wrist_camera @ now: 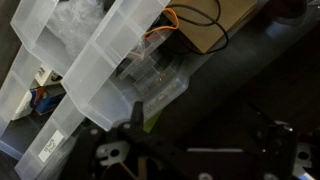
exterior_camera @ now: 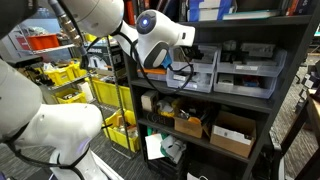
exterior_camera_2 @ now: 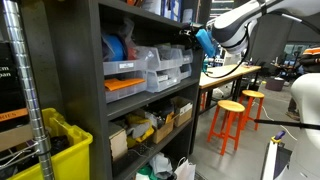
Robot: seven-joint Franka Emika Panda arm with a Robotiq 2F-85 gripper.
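Observation:
My gripper is open, its dark fingers spread wide along the lower part of the wrist view, with nothing visible between them. Clear plastic drawers (wrist_camera: pixel 110 55) fill the upper left of that view, beside and below the gripper. One drawer holds a clear bag, and an orange cable lies near another. In the first exterior view the white arm (exterior_camera: pixel 152 42) reaches in front of the stacked drawers (exterior_camera: pixel 245 86) on the shelf; its fingertips are too small to make out there. From the other side, the arm (exterior_camera_2: pixel 233 35) stands at the far end of the drawer row.
Cardboard boxes (exterior_camera: pixel 232 134) sit on the shelf below the drawers. A black crate (exterior_camera: pixel 160 150) is low at the front. Yellow bins (exterior_camera: pixel 122 132) stand left of the shelving, and orange stools (exterior_camera_2: pixel 229 118) beyond it. Dark shelf boards and uprights bound the space.

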